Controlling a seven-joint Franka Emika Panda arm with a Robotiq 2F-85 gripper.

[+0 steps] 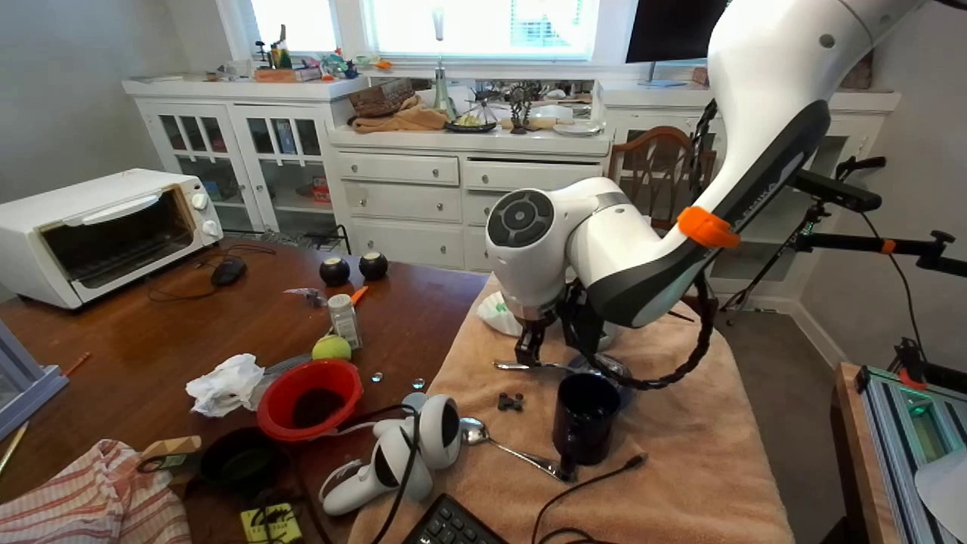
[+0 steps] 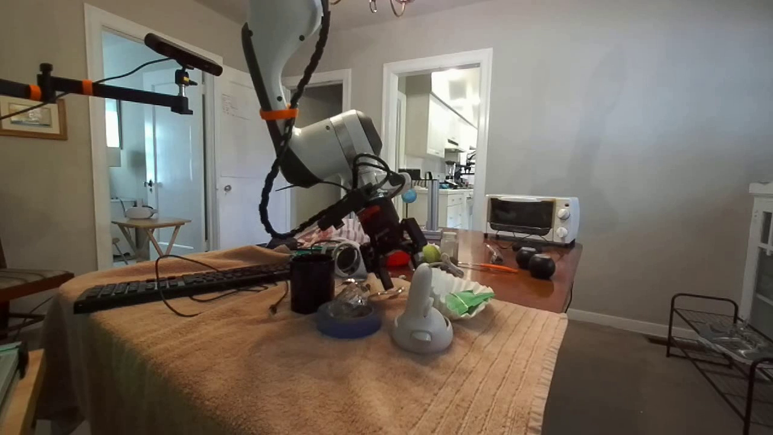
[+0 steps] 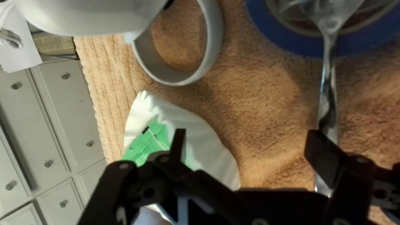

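In the wrist view my gripper is open, its fingers wide apart with nothing held between them. A silver utensil lies with its head over a blue tape ring; its handle runs beneath the right-hand finger. Whether that finger touches the handle I cannot tell. Under the other finger is a white fluted paper bowl with something green in it. In exterior view 1 the gripper points down just above the end of the utensil's handle.
A dark mug stands beside the tape ring. Near the paper bowl stands a white controller. A second spoon, a small black piece and a keyboard also lie on the towel. The towel's front part is clear.
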